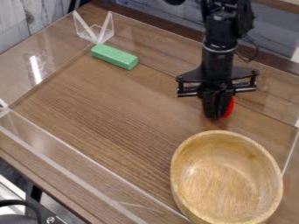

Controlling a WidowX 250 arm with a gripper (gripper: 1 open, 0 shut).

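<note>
My black gripper (pixel 215 109) is low over the wooden table at the right, its fingertips at a red object (pixel 228 108) that is mostly hidden behind it. Whether the fingers are closed on it I cannot tell. A large tan bowl (pixel 225 179) sits in front of the gripper, toward the bottom right.
A green block (pixel 114 56) lies at the back left, with a clear, wire-like plastic item (pixel 93 26) behind it. The middle and left of the wooden table (pixel 93 122) are otherwise clear. A dark cable shows at the bottom left corner.
</note>
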